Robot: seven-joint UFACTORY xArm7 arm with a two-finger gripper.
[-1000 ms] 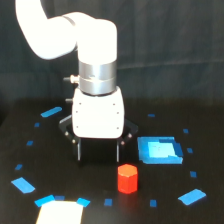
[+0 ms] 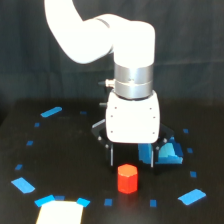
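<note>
My gripper (image 2: 132, 160) hangs above the dark table with its two dark fingers spread apart, and nothing shows between them. Just below the fingertips in the picture lies a red, six-sided block (image 2: 127, 179) on the table. Whether the fingers are directly over the block or a little behind it, I cannot tell. The white hand partly covers a blue, box-like thing (image 2: 172, 155) to the right of and behind the block.
A pale, light-coloured object (image 2: 60, 213) stands at the lower left edge. Several flat blue strips, such as the left one (image 2: 23, 185), mark the dark table. Otherwise the table's left side looks clear.
The arm and gripper have moved to the right, now above the red block in the picture and partly hiding the blue box. The block has not moved, and the fingers remain apart.
</note>
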